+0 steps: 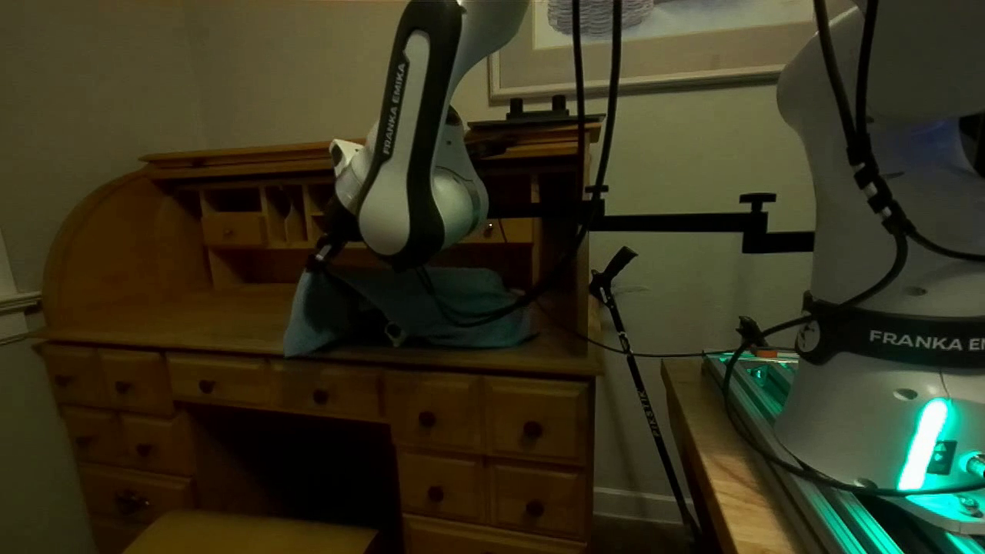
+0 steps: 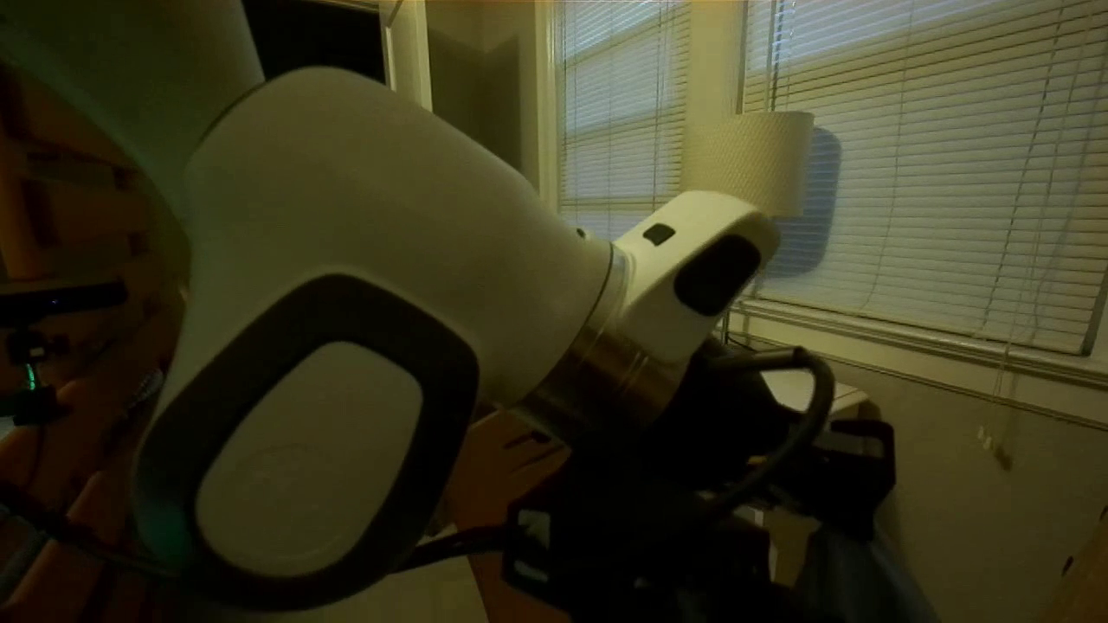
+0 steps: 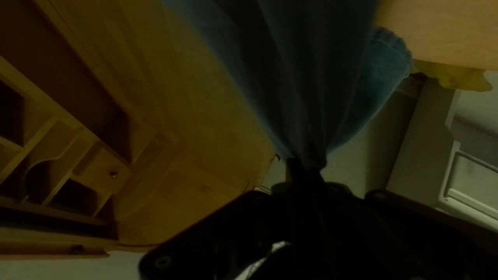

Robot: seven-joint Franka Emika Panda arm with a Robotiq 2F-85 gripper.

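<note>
A blue denim-like cloth [image 1: 462, 309] lies bunched on the wooden desk [image 1: 222, 314], towards its right half. Its left end rises to my gripper [image 1: 316, 260], while a corner hangs down at the desk's front edge. Seen from the wrist, the cloth [image 3: 308, 84] narrows into gathered folds at the tips of my gripper, which is shut on it. The fingers are very dark there. In exterior view 2 the arm blocks most of the scene, and only a dim bit of cloth [image 2: 852, 571] shows at the lower right.
Cubbyholes and a small drawer [image 1: 234, 229] line the desk's back. A yellow-topped stool [image 1: 249, 534] stands in front, and a black pole [image 1: 646, 406] leans beside the desk's right side. The left part of the desktop is clear.
</note>
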